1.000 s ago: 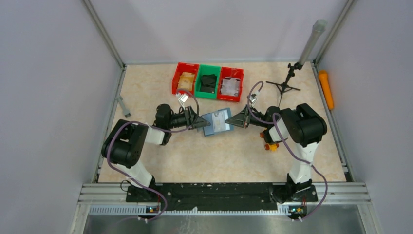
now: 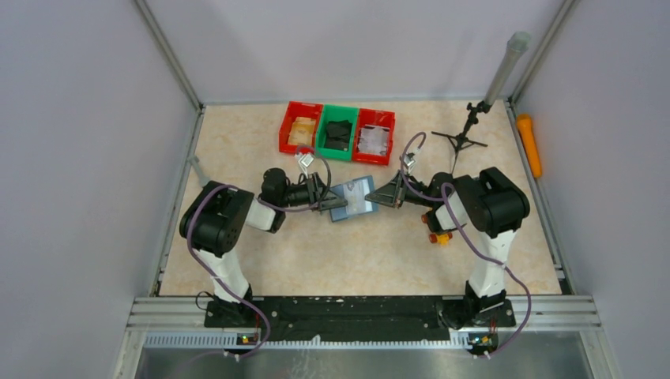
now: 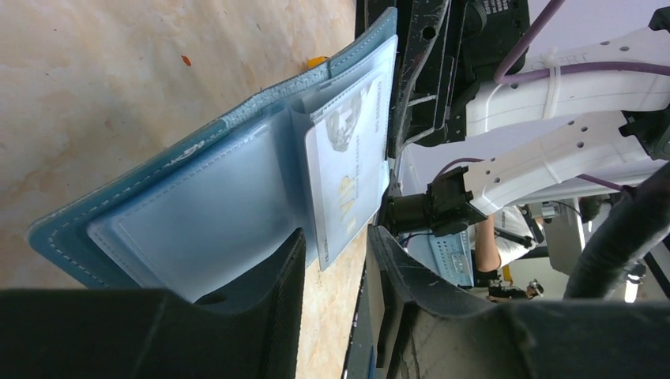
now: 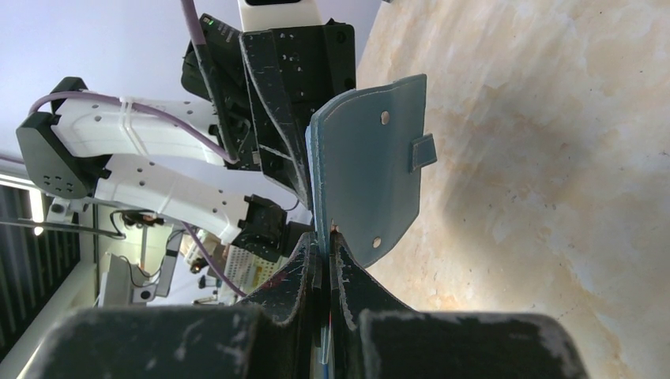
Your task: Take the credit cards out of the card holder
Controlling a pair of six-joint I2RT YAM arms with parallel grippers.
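Observation:
A blue card holder (image 2: 341,212) hangs open between my grippers over the middle of the table. In the left wrist view its clear sleeves hold white cards (image 3: 348,166) on the right-hand side. My left gripper is part open at the holder's near side, its fingers either side of the card stack's lower edge, not visibly closed on it. My right gripper is shut on the holder's edge, with the holder's back (image 4: 371,174) facing that camera.
Red (image 2: 287,139), green (image 2: 341,154) and red (image 2: 379,117) bins stand behind. A stand (image 2: 466,134) and orange object (image 2: 528,146) are at the right, a toy (image 2: 442,237) under the right arm. The front table is clear.
My left gripper has moved rightward, toward the card holder, over the last second. The right gripper and holder have stayed nearly still.

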